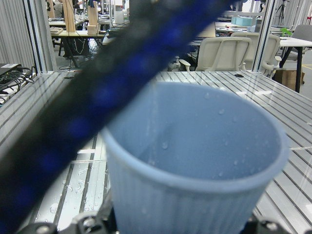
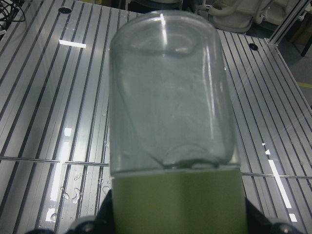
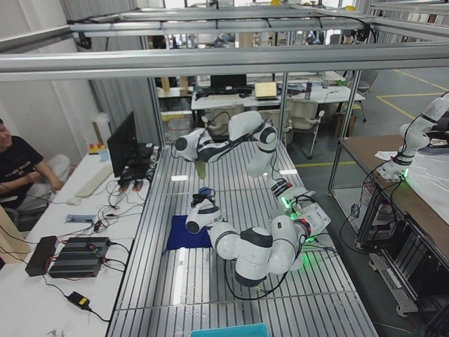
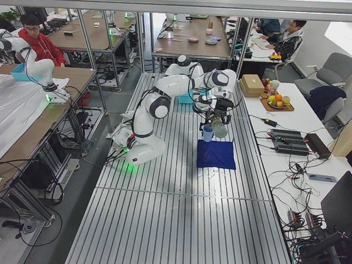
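A light blue ribbed cup (image 4: pixel 208 133) is upright in my left gripper, which is shut on it low on its body; water drops show inside it. A clear bottle (image 2: pixel 170 107) with a green band is in my right gripper, shut on it. In the camera right view bottle and cup are side by side, raised over a dark blue cloth (image 4: pixel 215 155) lying on the slatted metal table (image 4: pixel 159 220). In the left wrist view a blurred dark bar crosses the upper left.
A teal bin (image 3: pixel 228 330) sits at the table's edge, behind the arms in the camera right view. The side table (image 3: pixel 84 295) holds electronics, cables and a monitor (image 3: pixel 123 151). A fruit tray and boxes stand beside the camera right view's right edge. Much of the slatted surface is clear.
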